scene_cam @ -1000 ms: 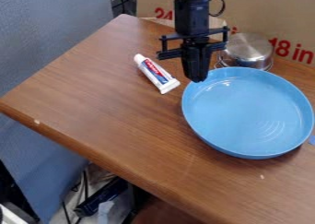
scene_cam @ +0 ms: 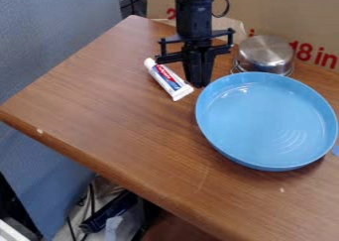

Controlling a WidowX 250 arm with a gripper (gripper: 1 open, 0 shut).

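My black gripper [scene_cam: 199, 78] hangs low at the back centre, just right of a white toothpaste tube [scene_cam: 169, 79] with red and blue print. Whether its fingers are open or shut is hard to tell. A blue plate [scene_cam: 267, 126] lies to the right front, and a steel pot [scene_cam: 264, 55] stands behind it, to the right of the gripper.
The wooden table [scene_cam: 106, 106] is bare on the left and in front. A cardboard panel [scene_cam: 295, 15] stands at the back. The table's left edge drops away to cables and clutter below.
My gripper has moved slightly left, toward the toothpaste tube. The tube, plate and pot have stayed in place.
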